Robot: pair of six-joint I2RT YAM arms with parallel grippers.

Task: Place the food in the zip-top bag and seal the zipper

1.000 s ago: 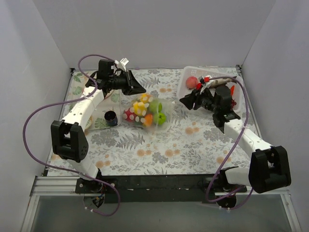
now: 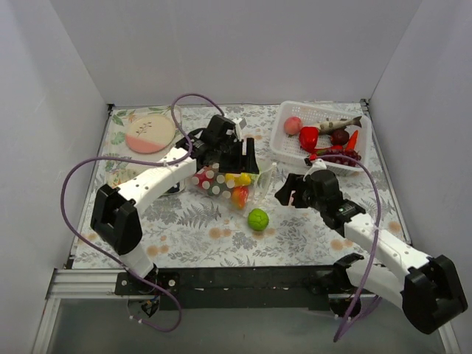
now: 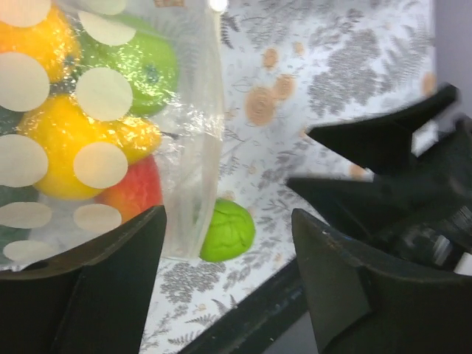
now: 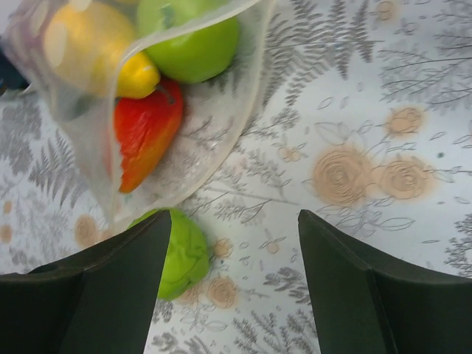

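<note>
The clear zip bag with white dots (image 2: 214, 183) lies mid-table, its open mouth (image 4: 254, 96) facing right. Inside it are a yellow food (image 3: 74, 140), a green one (image 3: 133, 63) and a red-orange one (image 4: 147, 136). A round green food (image 2: 258, 219) rests on the table outside the bag, just in front of the mouth. In the top view my left gripper (image 2: 248, 158) hangs over the bag's right part, hiding some of it; its fingers are apart, nothing between them. My right gripper (image 2: 285, 193), also open and empty, is right of the mouth and behind the loose green food.
A white basket (image 2: 284, 151) at the back right holds a peach, a red pepper, a fish, grapes and more. At the back left is a round pink-and-cream board (image 2: 150, 134). Bare table lies in front of the bag and at front right.
The round green food has left the bag and now lies farther right and nearer the front. My left gripper moved right over the bag. My right gripper moved forward from beside the basket.
</note>
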